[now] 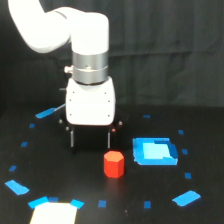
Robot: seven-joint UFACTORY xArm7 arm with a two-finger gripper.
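A red block (114, 164) with a hexagonal outline rests on the black table, in front of my gripper and a little to its right. My gripper (93, 138) hangs from the white arm with its dark fingers spread wide. The fingers are open, and no object shows between them. Both fingertips are dark against the black background, so their height above the table is hard to judge.
A blue square frame (136, 152) with a pale blue middle lies right of the block. Blue tape pieces (186, 198) and small blue squares dot the table. A cream object (54, 213) stands at the front left edge. Bare table surrounds the block.
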